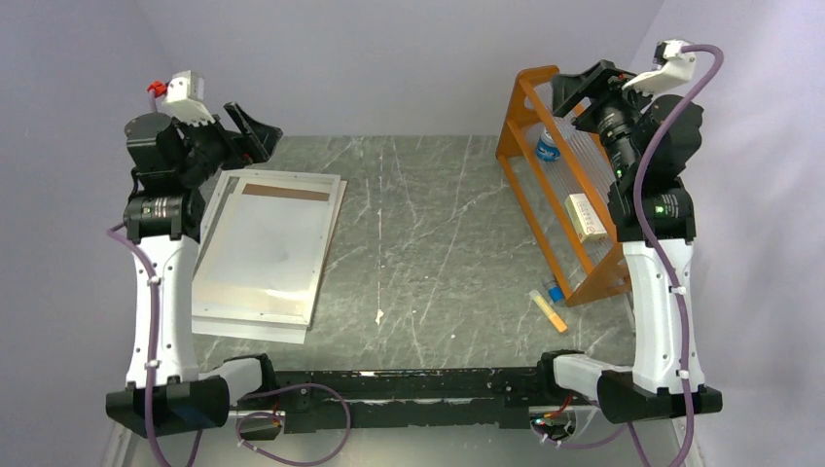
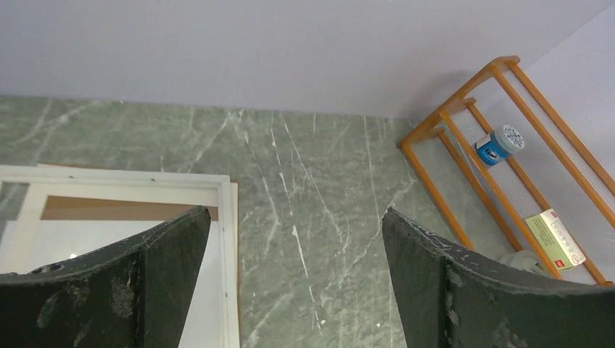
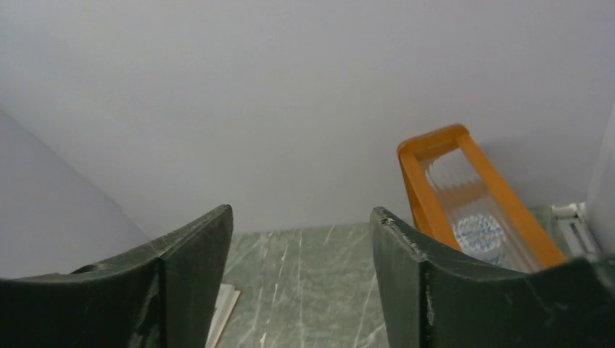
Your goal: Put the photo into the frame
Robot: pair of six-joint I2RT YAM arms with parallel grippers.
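Note:
A white picture frame (image 1: 316, 243) lies flat on the left of the table, with white sheets and a brown strip (image 1: 285, 192) inside its area; I cannot tell which sheet is the photo. My left gripper (image 1: 255, 136) is raised near the frame's far end, open, with nothing between its fingers; its wrist view shows the frame (image 2: 226, 261) at lower left. My right gripper (image 1: 582, 92) is raised over the top of the wooden rack on the right, also open and empty.
The wooden rack (image 1: 516, 112) holds a blue-labelled can (image 1: 547, 146) and a cream box (image 1: 584, 216). A yellow stick (image 1: 548, 309) and a small blue item (image 1: 554, 291) lie at its near end. The middle of the table is clear.

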